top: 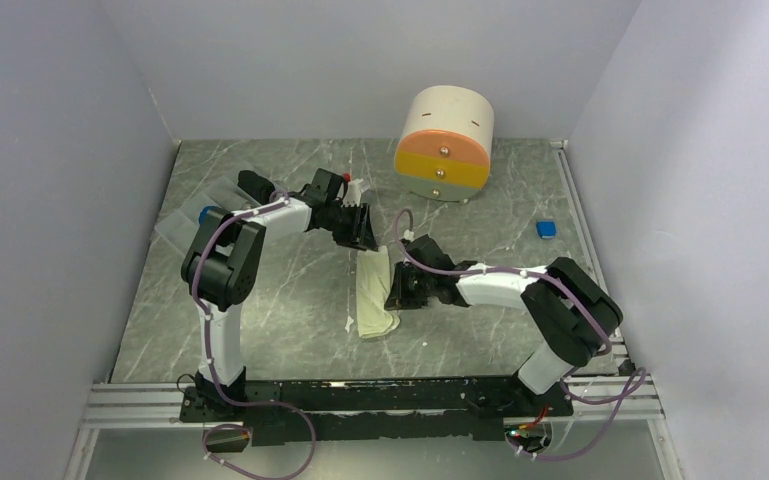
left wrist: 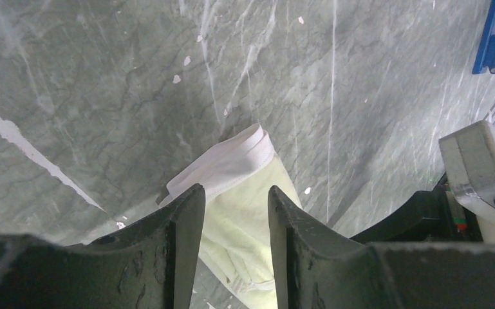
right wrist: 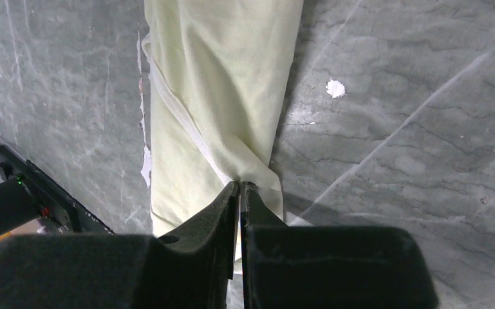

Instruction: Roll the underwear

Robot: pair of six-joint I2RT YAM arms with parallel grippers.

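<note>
The pale cream underwear (top: 371, 290) lies as a long folded strip in the middle of the table, its length running from far to near. At its far end my left gripper (top: 368, 248) hovers; in the left wrist view its fingers (left wrist: 190, 222) stand apart, with the cloth's folded end (left wrist: 241, 158) below and beyond them. Toward the near right edge, my right gripper (top: 390, 306) is shut on the cloth's folded edge. The right wrist view shows the fingertips (right wrist: 233, 193) together against a raised fold of the underwear (right wrist: 232, 71).
Behind stands a white drum-shaped cabinet (top: 445, 140) with coloured drawers. A clear divided tray (top: 175, 228) holding dark and blue items sits at the left, partly behind the left arm. A small blue block (top: 546, 229) lies at the right. The table near the front is clear.
</note>
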